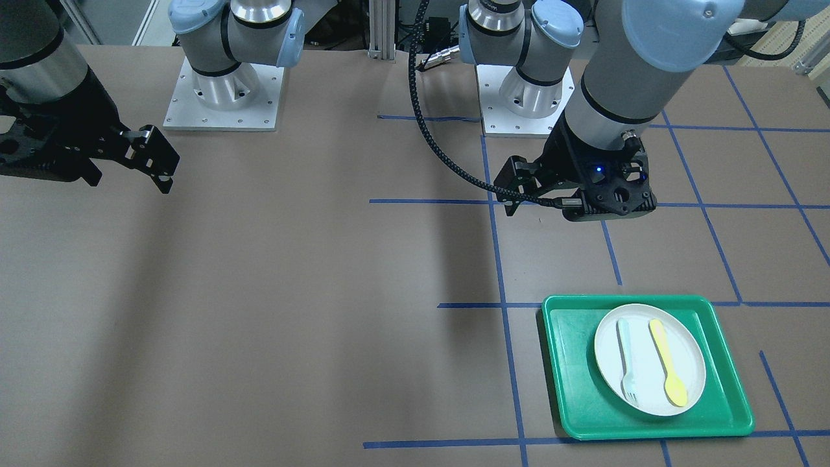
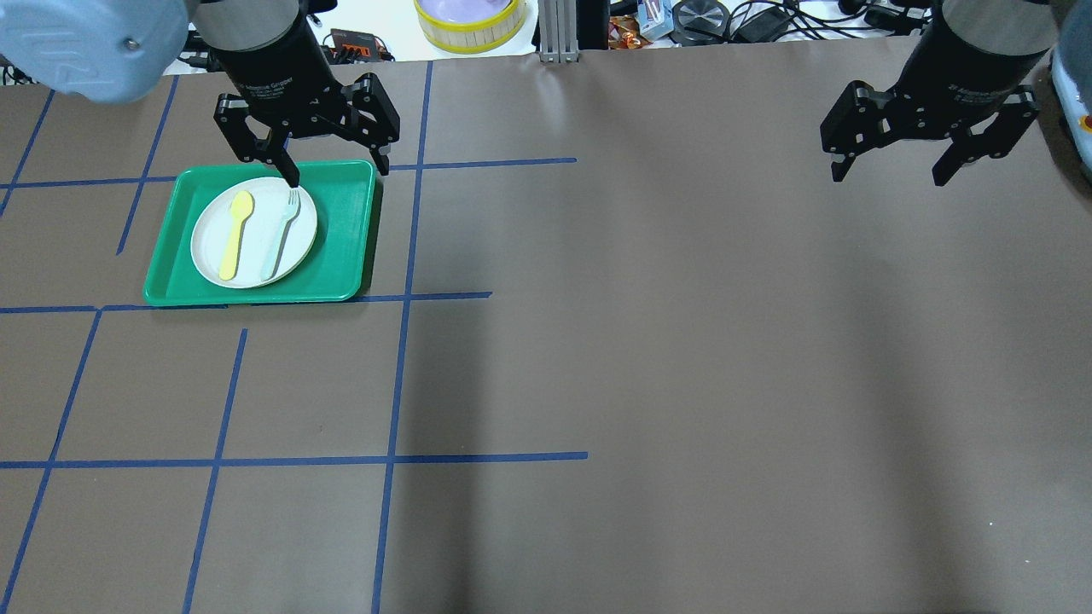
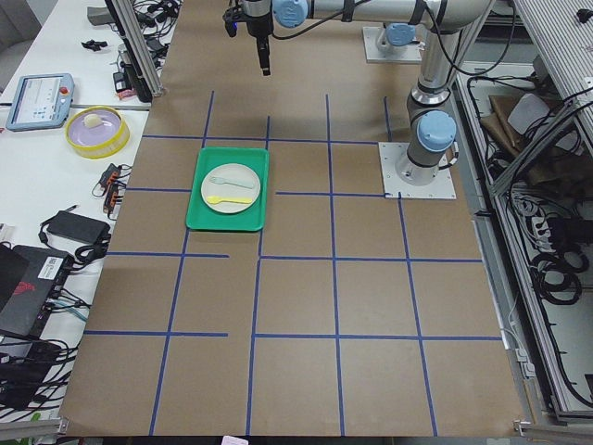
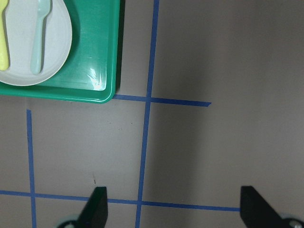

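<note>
A green tray [image 1: 568, 366] holds a white plate [image 2: 210, 246], on which lie a yellow spoon [image 1: 675, 385] and a pale blue fork [image 1: 627, 358]. My gripper is raised above the table, above and beside the tray, its two fingers wide apart at the bottom of the wrist view, with only bare tabletop seen between them.
A second arm's gripper [image 2: 888, 169] hangs at the right of the top view. The taped table [image 2: 696, 358] is clear apart from the tray. A yellow-rimmed container [image 3: 97, 146] stands on a side bench among cables and electronics.
</note>
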